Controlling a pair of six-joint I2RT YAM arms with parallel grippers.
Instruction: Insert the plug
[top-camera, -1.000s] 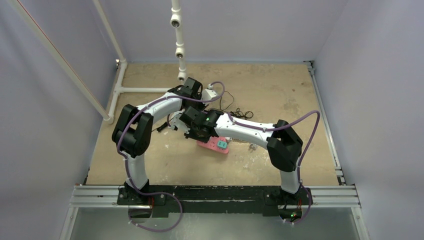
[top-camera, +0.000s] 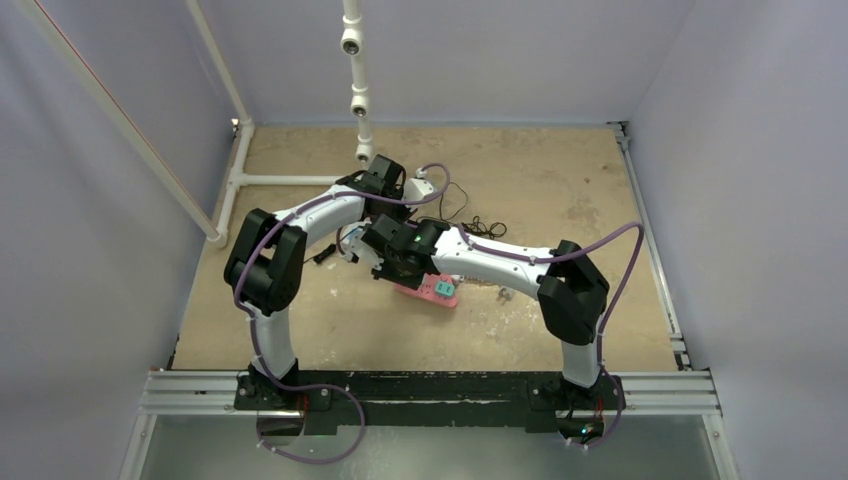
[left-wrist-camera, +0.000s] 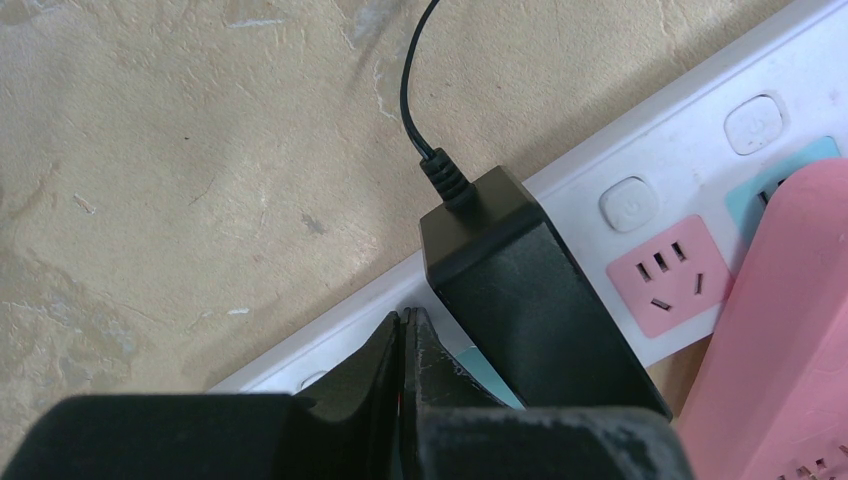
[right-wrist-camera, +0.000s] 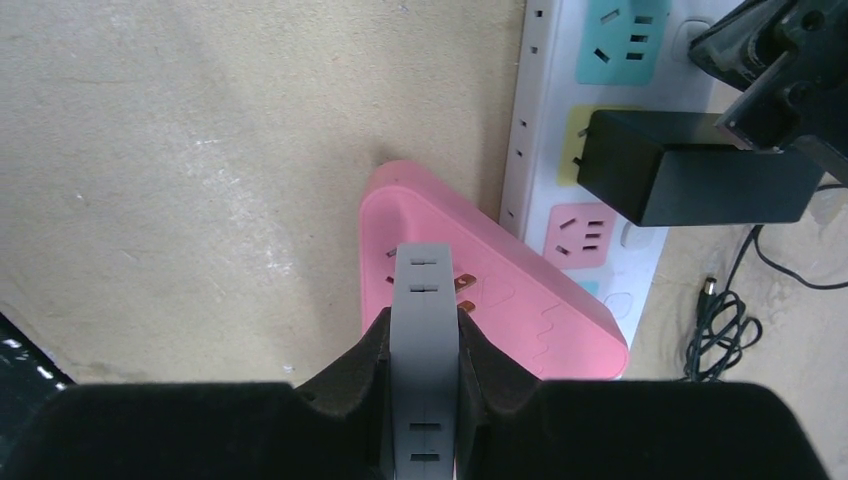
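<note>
In the right wrist view my right gripper is shut on a grey slotted block (right-wrist-camera: 424, 370), held over a pink triangular piece (right-wrist-camera: 520, 310). A white power strip (right-wrist-camera: 540, 130) with coloured sockets lies beside it, bearing a black adapter (right-wrist-camera: 700, 180). My left gripper is shut, nothing visible between its fingertips, over the strip (left-wrist-camera: 630, 250) just beside the adapter (left-wrist-camera: 525, 300). In the top view both grippers crowd over the strip, partly hidden by the arms.
A coiled cable with a barrel connector (right-wrist-camera: 720, 330) lies right of the strip. A white pipe frame (top-camera: 290, 180) stands at the back left. The right and front of the table are mostly clear.
The right arm has shifted very slightly over the last second; the left arm looks still in the top view.
</note>
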